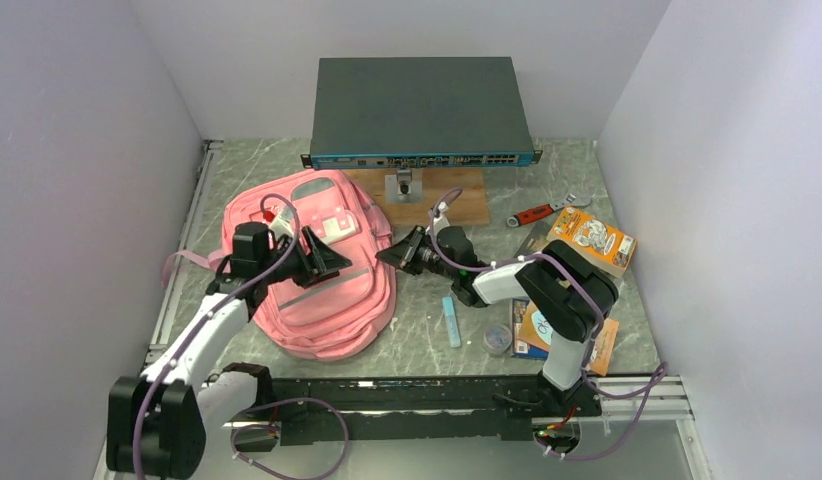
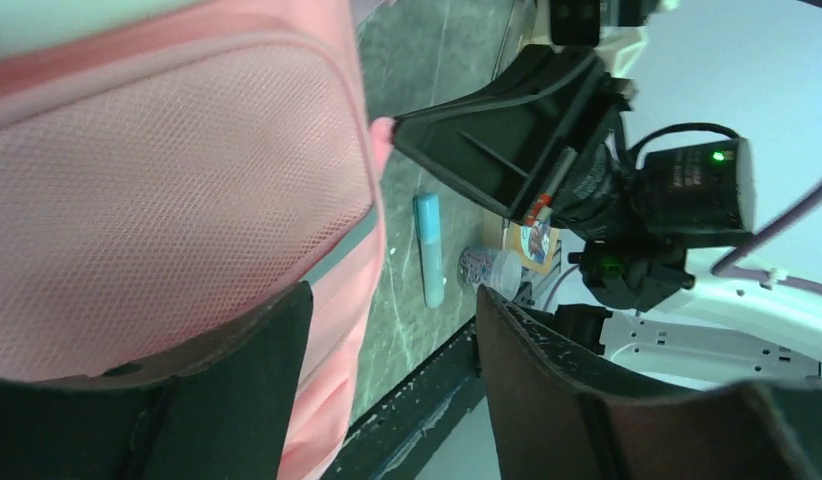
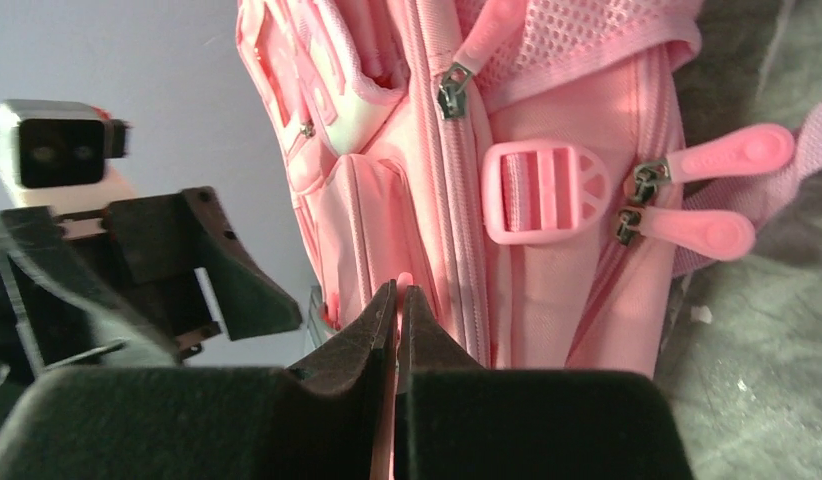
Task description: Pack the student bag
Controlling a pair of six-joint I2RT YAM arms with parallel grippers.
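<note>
The pink backpack [image 1: 327, 325] lies flat on the left of the table, closed along the parts that show. Over its front stands my left gripper [image 1: 332, 272], its fingers apart and empty in the left wrist view. At the bag's right edge my right gripper [image 1: 381, 257] is shut on a thin pink tab, apparently a zipper pull [image 2: 383, 136], just showing at its tips. In the right wrist view two other pink pulls [image 3: 732, 152] hang from the side zipper, near a pink buckle [image 3: 547, 190].
A light-blue stick-like item [image 1: 452, 322] and a small clear round container [image 1: 497, 339] lie right of the bag. Books [image 1: 607, 345], an orange box [image 1: 593, 240] and a red-handled tool [image 1: 534, 214] are farther right. A dark rack unit [image 1: 417, 105] overhangs the back.
</note>
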